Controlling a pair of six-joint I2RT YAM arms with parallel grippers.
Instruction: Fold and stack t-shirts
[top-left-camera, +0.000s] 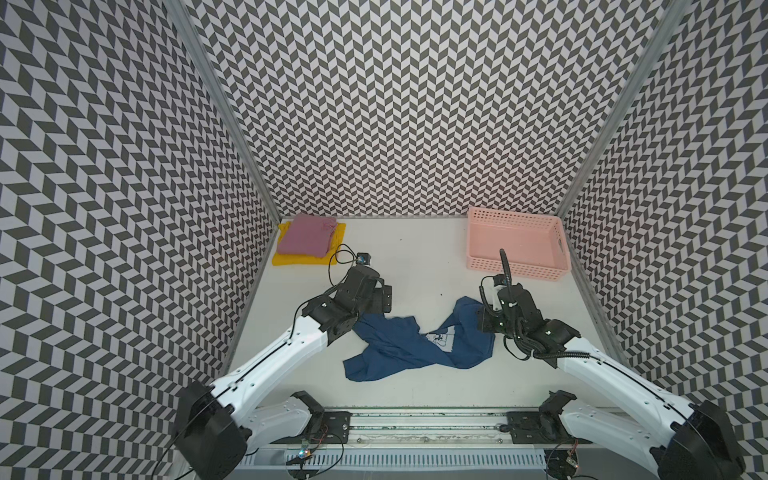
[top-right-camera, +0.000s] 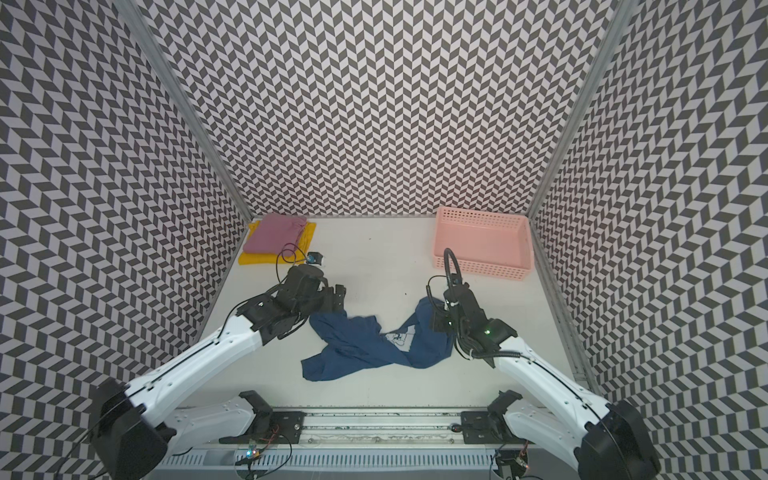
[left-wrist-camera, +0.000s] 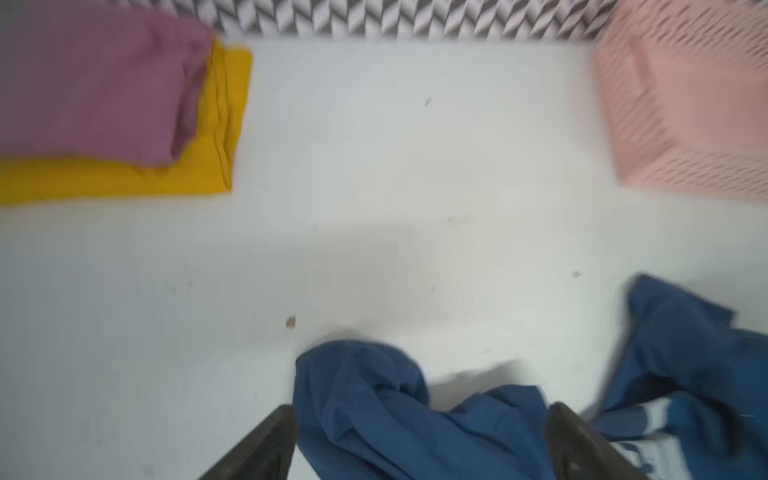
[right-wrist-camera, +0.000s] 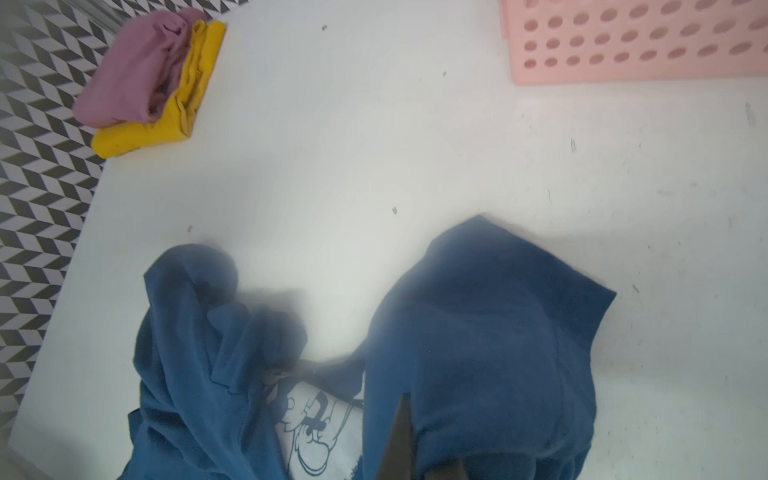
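Note:
A crumpled blue T-shirt (top-left-camera: 408, 344) with a white print lies across the near middle of the table. My left gripper is open above the shirt's left part, its two fingertips apart and blurred in the left wrist view. My right gripper is low at the shirt's right part and looks shut; whether cloth is between its fingers is hidden. At the back left a folded pink shirt (top-left-camera: 308, 234) sits on a folded yellow one (top-left-camera: 296, 259).
A pink perforated basket (top-left-camera: 516, 240) stands empty at the back right. The table (top-left-camera: 408, 256) is bare between the stack and the basket.

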